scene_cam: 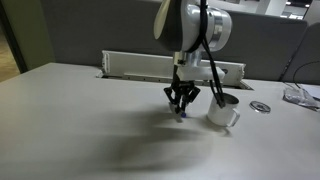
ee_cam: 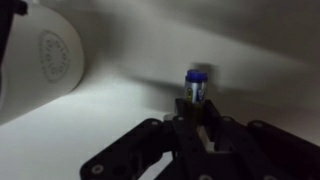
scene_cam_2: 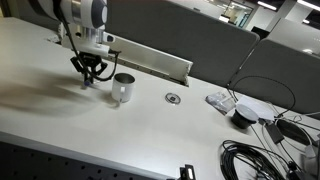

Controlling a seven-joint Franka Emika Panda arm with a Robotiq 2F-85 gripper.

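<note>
Between the fingers of my gripper is a small slim object with a blue cap and a shiny body point(ee_cam: 197, 85), possibly a marker or small battery-like tube; its lower part is hidden by the fingers. The fingers are shut on it. In exterior view 1 the gripper point(scene_cam: 180, 105) stands low over the white table, just left of a white mug point(scene_cam: 224, 110). Exterior view 2 has the gripper point(scene_cam_2: 88, 76) beside the same mug point(scene_cam_2: 123, 88), apart from it. Whether the object touches the table, I cannot tell.
A small round metal disc point(scene_cam: 260, 107) lies right of the mug. Farther right are a clear packet point(scene_cam_2: 222, 103), a dark bowl point(scene_cam_2: 243, 117) and black cables point(scene_cam_2: 250, 160). A pale box-like rail point(scene_cam: 140, 65) runs along the back. The table's left half point(scene_cam: 60, 120) is clear.
</note>
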